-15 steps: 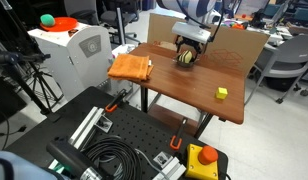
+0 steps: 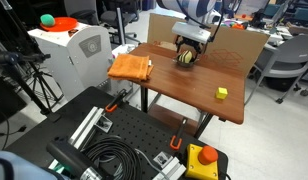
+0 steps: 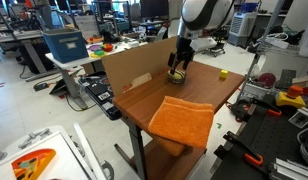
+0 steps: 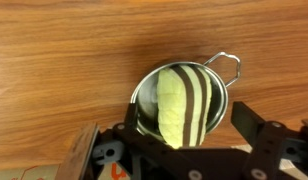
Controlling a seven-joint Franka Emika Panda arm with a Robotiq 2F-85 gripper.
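A round metal pot or bowl [image 4: 147, 96] with a wire handle sits on the brown wooden table [image 4: 54, 70]. Inside it lies a soft, pale yellow thing with brown stripes [image 4: 172, 100], also visible as a small yellow shape [image 3: 177, 75] near the table's back edge. My gripper is open over the bowl, its dark fingers wide apart on either side and nothing held between them. From the front, the white arm [image 2: 199, 10] reaches down to the bowl; its fingertips are too small to make out there.
An orange cloth [image 2: 130, 67] hangs over one end of the table. A small yellow block [image 2: 221, 93] rests near the opposite end. Brown panels [image 2: 229, 45] rise behind the table. Bare wood lies between cloth and block.
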